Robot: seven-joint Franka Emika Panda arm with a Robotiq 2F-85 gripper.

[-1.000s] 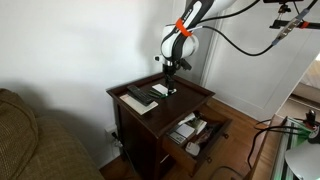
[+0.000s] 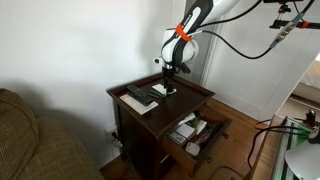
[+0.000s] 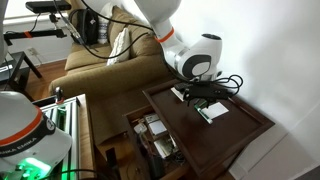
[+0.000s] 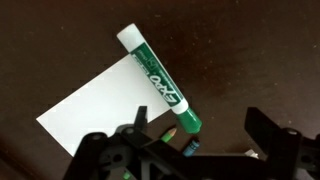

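Observation:
A green-and-white marker [image 4: 157,75] lies on the dark dresser top, its white end toward the upper left and its green end lower right. It partly overlaps or borders a white card [image 4: 92,105] in the wrist view. My gripper is open, its two dark fingers wide apart around the marker's green end as seen from above, with nothing held. From outside, the gripper [image 3: 203,101] hangs low over the dresser top, near the white card [image 3: 213,111]. Whether the fingers touch the surface cannot be told.
Below the top, an open drawer [image 3: 140,122] holds several small items. A pale flat thing [image 2: 139,103] and a dark one beside it lie near the top's left end. Other pens show partly under the gripper. The dresser top [image 3: 238,132] has bare room toward its front right.

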